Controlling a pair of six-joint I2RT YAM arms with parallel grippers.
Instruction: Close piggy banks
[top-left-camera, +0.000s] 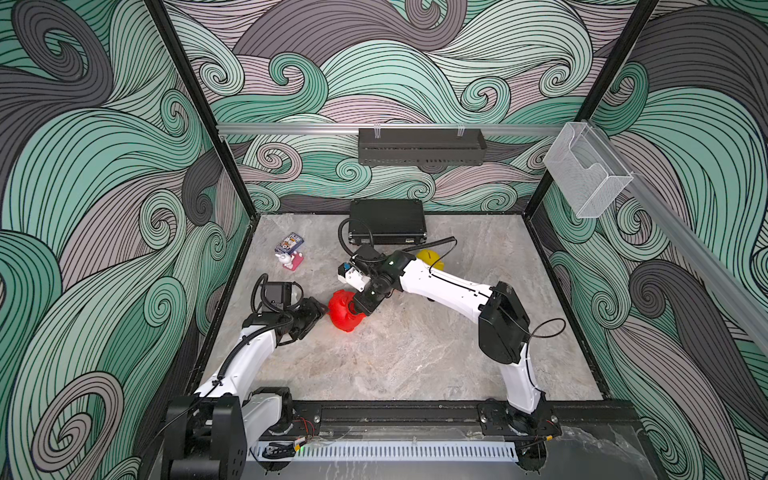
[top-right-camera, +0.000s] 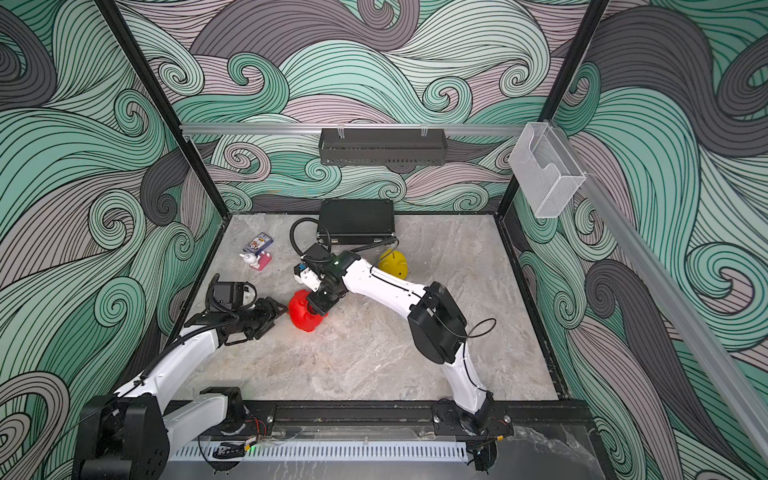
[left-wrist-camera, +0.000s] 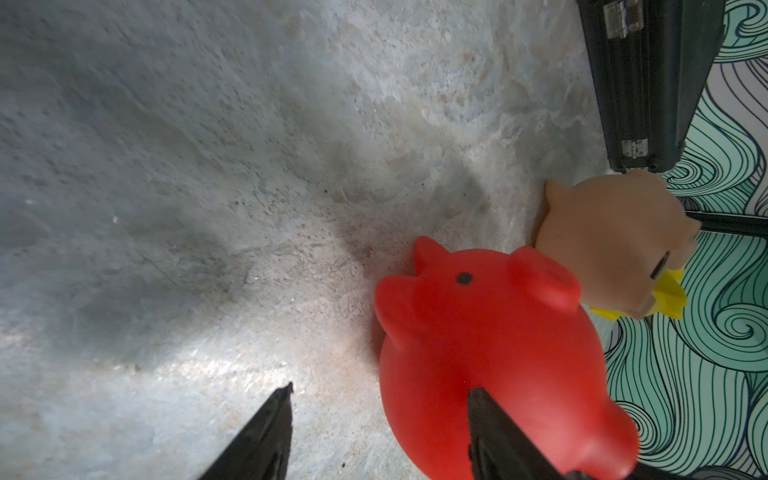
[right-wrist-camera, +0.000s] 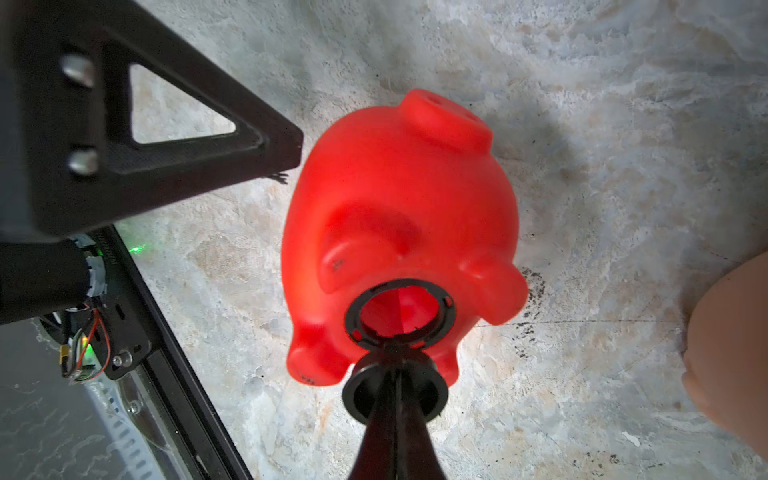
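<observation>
A red piggy bank (top-left-camera: 344, 313) lies on its side mid-table, its round bottom hole (right-wrist-camera: 398, 310) uncovered. My right gripper is over it, shut, with a black plug (right-wrist-camera: 360, 384) at its fingertips just beside the hole. My left gripper stands part open just left of the red bank, nothing visible between its fingers. A tan piggy bank (left-wrist-camera: 608, 240) is behind the red one; a yellow one (top-right-camera: 393, 264) sits farther back, partly hidden by the right arm.
A black case (top-left-camera: 386, 216) stands at the back edge. A boxed item (top-left-camera: 289, 244) and a small white-pink figure (top-left-camera: 288, 260) lie at the back left. The table's right side is clear.
</observation>
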